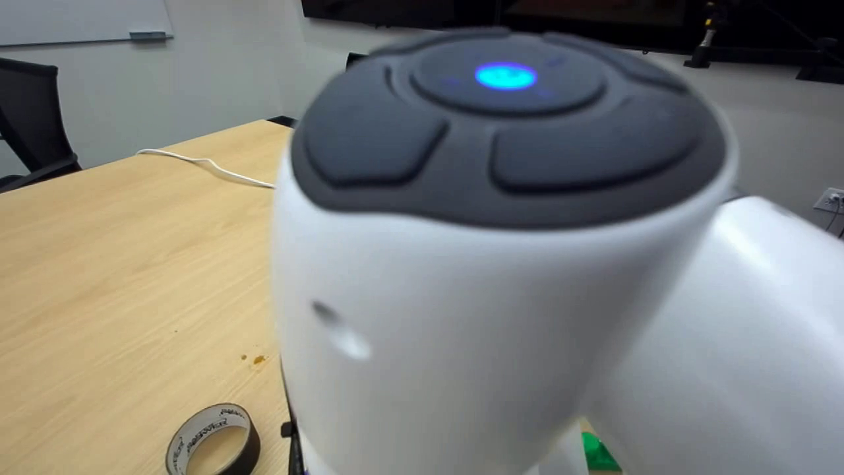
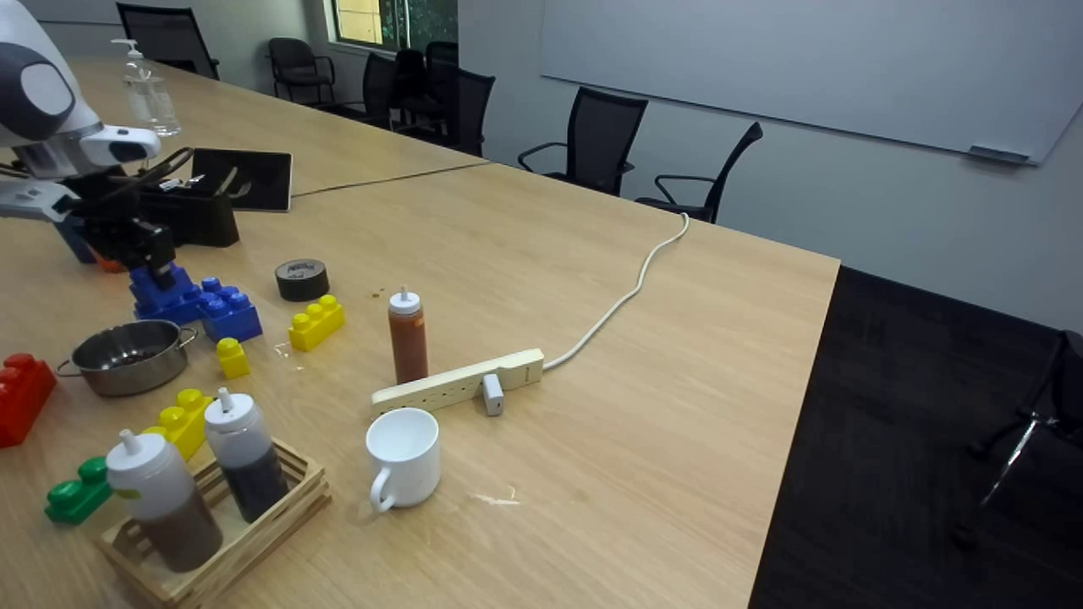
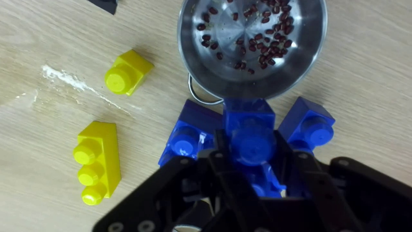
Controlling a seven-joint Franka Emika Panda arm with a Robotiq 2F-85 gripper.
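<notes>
In the wrist view my gripper is shut on a blue block (image 3: 249,110), whose round stud faces the camera. More blue blocks lie behind and beside it: one on the left (image 3: 201,116) and one on the right (image 3: 309,112). Just beyond the held block is the metal pot (image 3: 247,87), with dark red beans inside. Seen from exterior view 2, the gripper (image 2: 157,272) points down at the blue blocks behind the pot (image 2: 132,370). Whether the held block touches the others cannot be told. The arm hides the gripper in exterior view 1.
Yellow blocks (image 3: 102,154) lie left of the pot in the wrist view. A tape roll (image 2: 301,279), a sauce bottle (image 2: 409,345), a white mug (image 2: 406,457) and a wooden tray (image 2: 269,538) with two bottles stand around. The table's right side is mostly clear.
</notes>
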